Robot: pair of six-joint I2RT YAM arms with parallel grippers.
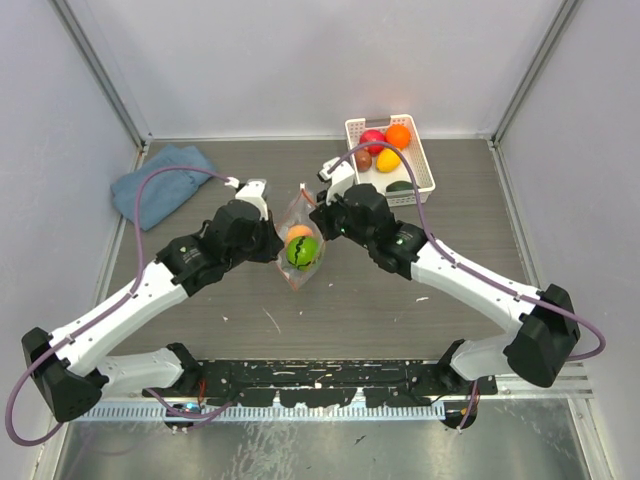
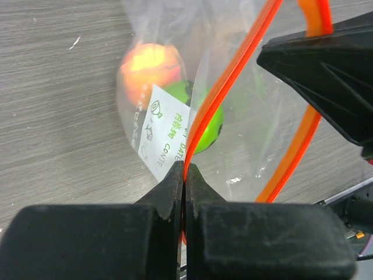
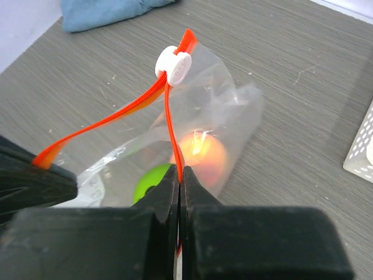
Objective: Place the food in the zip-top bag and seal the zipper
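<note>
A clear zip top bag [image 1: 290, 277] with an orange zipper rim hangs between my grippers, its mouth spread apart. Inside it lie a green striped fruit [image 1: 302, 252] and an orange-coloured fruit [image 2: 150, 70], beside a white printed label [image 2: 166, 131]. My left gripper is shut on one orange edge of the bag. On the opposite edge my right gripper is shut, the orange strip running between its fingers. A white zipper slider [image 3: 173, 65] sits at the far corner of the rim, beyond the right gripper.
A white basket [image 1: 427, 180] with several fruits and a dark green item stands at the back right. A folded blue cloth [image 1: 165, 185] lies at the back left. The table front and centre is mostly clear.
</note>
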